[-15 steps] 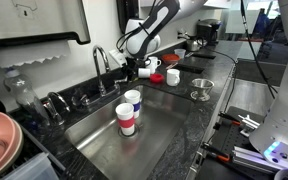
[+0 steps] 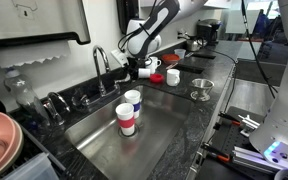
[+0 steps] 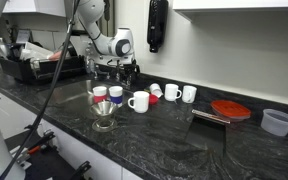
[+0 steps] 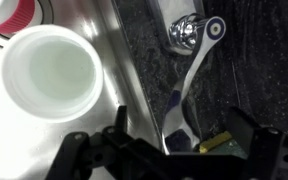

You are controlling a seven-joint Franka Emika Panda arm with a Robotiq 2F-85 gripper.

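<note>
In the wrist view my gripper stands open, its dark fingers spread to either side of a chrome faucet handle [image 4: 191, 78]. The handle runs from its round base down between the fingers; whether either finger touches it I cannot tell. A white cup [image 4: 52, 72] opens upward in the sink to the left, and part of a red-and-white cup [image 4: 14, 13] shows beyond it. In the first exterior view the sink [image 2: 89, 140] holds a red-and-white cup [image 2: 126, 121] and a blue-and-white cup [image 2: 133, 100]. The curved faucet [image 2: 98, 65] rises behind them.
A yellow-green sponge [image 4: 224, 145] lies near the right finger. On the counter are a metal bowl [image 2: 201, 90], a white mug [image 3: 139, 101], more white mugs, a red plate [image 3: 232, 108] and a clear plastic tub [image 3: 278, 122]. The right-hand counter has free room.
</note>
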